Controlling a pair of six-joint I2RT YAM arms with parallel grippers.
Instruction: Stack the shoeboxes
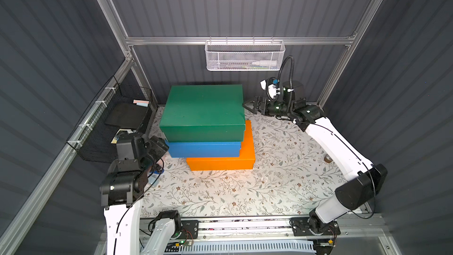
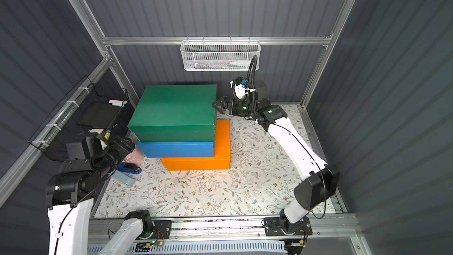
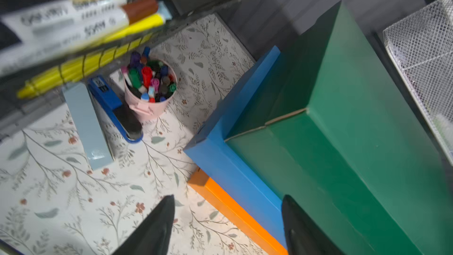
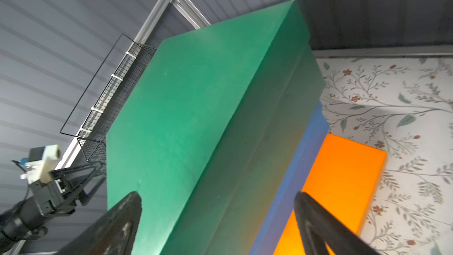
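Observation:
Three shoeboxes stand piled up. The orange box (image 1: 221,163) lies on the table, the blue box (image 1: 205,149) rests over it shifted left, and the large green box (image 1: 205,108) sits on the blue one. My left gripper (image 1: 161,147) is at the stack's left side, its fingers (image 3: 158,226) spread apart with nothing between them. At the green box's upper right edge is my right gripper (image 2: 218,105), open and empty, its fingers (image 4: 118,226) apart. The green box's right side and the orange top show in the right wrist view.
Left of the stack are a pink cup of markers (image 3: 151,87), a blue stapler (image 3: 113,106) and a pale blue block (image 3: 88,125). A black wire basket (image 1: 120,118) hangs on the left wall, a white one (image 1: 245,59) at the back. Table space at right is free.

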